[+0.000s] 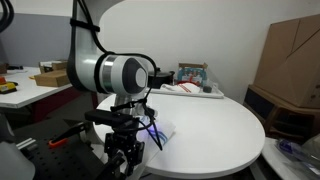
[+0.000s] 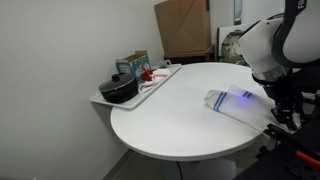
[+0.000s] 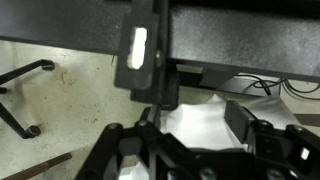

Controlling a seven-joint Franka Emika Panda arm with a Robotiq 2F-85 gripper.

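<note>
A white cloth with blue stripes (image 2: 238, 104) lies near the rim of the round white table (image 2: 150, 118), partly hidden by the arm. My gripper (image 1: 122, 160) is low at the table's near edge, pointing down. In the wrist view white fabric (image 3: 203, 124) shows between and beyond the dark fingers, which stand apart. The gripper is open; whether a finger touches the cloth I cannot tell.
A tray with a black pot (image 2: 120, 89) stands on the table's far side, beside a box (image 2: 132, 66). Much of the white tabletop (image 1: 215, 120) is bare. Dark beams of the robot's stand (image 3: 240, 45) cross the wrist view above the floor (image 3: 90, 105).
</note>
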